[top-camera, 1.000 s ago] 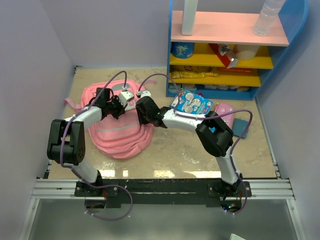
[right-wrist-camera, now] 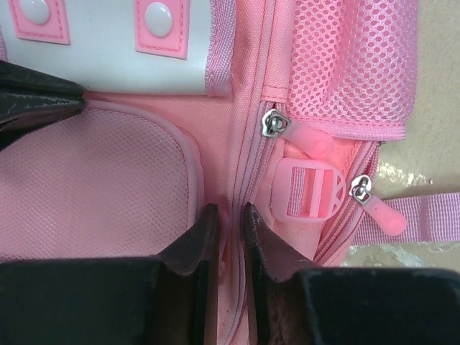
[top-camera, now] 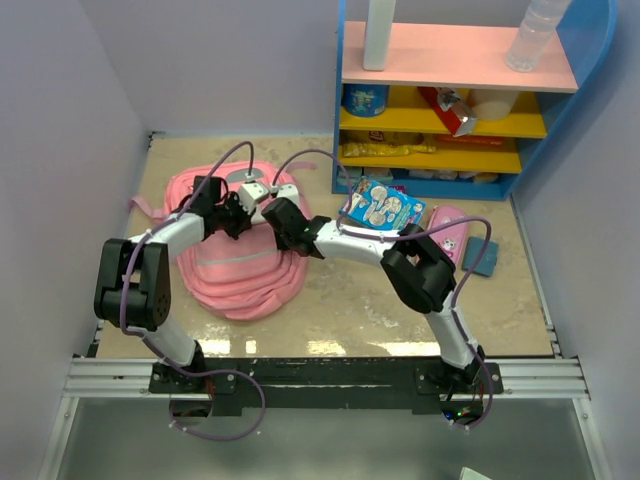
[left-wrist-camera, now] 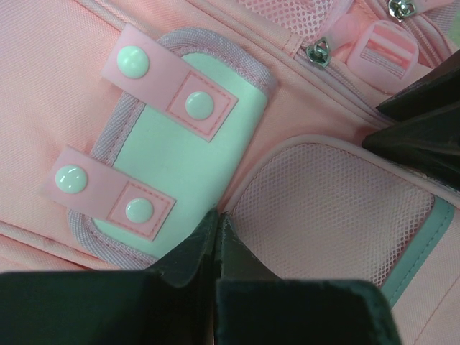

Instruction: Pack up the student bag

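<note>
The pink bag (top-camera: 238,275) lies flat at the table's left, its front carrying a mint flap (left-wrist-camera: 183,154) with two snap straps and a mesh pocket (left-wrist-camera: 323,208). Pressed down between flap and pocket, my left gripper is shut; nothing shows between its fingers. Along the bag's right side, my right gripper is shut on a pink fabric edge beside the zip seam. Two zip pulls, one the upper zip pull (right-wrist-camera: 305,136), lie just beyond its fingers. The arms hide part of the bag in the top view.
Right of the bag are a blue patterned book (top-camera: 383,206), a pink case (top-camera: 450,232) and a dark teal item (top-camera: 482,257). The stocked shelf (top-camera: 460,60) stands behind them. Table between bag and right edge is mostly clear in front.
My right gripper has shifted slightly left and toward the front over the bag, and the bag's front edge sits marginally nearer the front. The left arm looks still.
</note>
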